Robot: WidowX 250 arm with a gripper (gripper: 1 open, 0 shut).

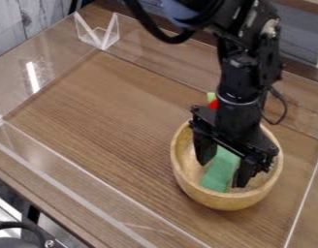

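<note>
The black gripper (233,143) is lowered into a tan wooden bowl (224,199) on the right of the table, its fingers spread around a green object (219,170) lying inside. Whether the fingers touch the green object is hard to tell. A red item (215,105) with some green beside it sits behind the arm, above the bowl, mostly hidden.
The wooden table (90,126) is clear on its left and middle. A clear V-shaped plastic piece (98,31) stands at the back left. Dark cables lie at the bottom left corner.
</note>
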